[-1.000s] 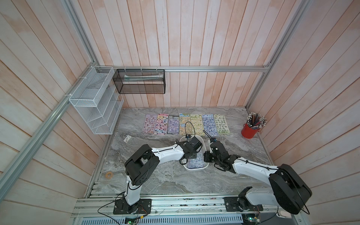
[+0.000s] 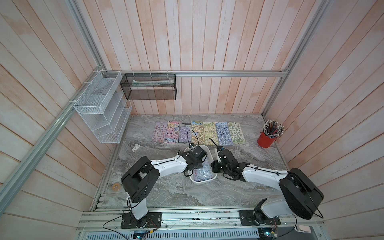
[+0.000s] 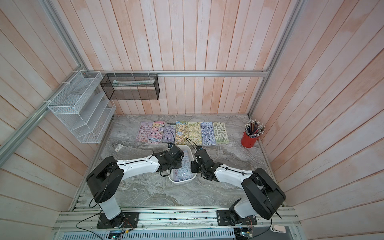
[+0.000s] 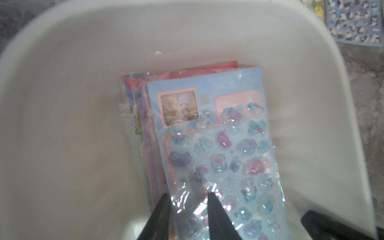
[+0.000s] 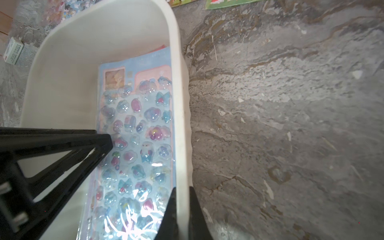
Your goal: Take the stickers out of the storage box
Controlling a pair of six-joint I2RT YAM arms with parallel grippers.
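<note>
The white storage box (image 2: 214,177) stands on the table in front of the row of stickers. Inside lies a stack of sticker sheets; on top is a blue sheet with shiny puffy stickers (image 4: 240,156), and edges of other sheets (image 4: 144,136) show under its left side. My left gripper is partly open above the top sheet, with no sheet visibly pinched between its fingers. My right gripper is shut on the box's right wall, one finger on each side of the rim. From above, the arms hide the left fingertips.
Several sticker sheets (image 2: 203,132) lie in a row behind the box. A red bucket (image 2: 265,140) of pens stands at the right back. Wire racks (image 2: 104,108) hang at left. Bare table lies on both sides.
The row of sheets behind has stayed put.
</note>
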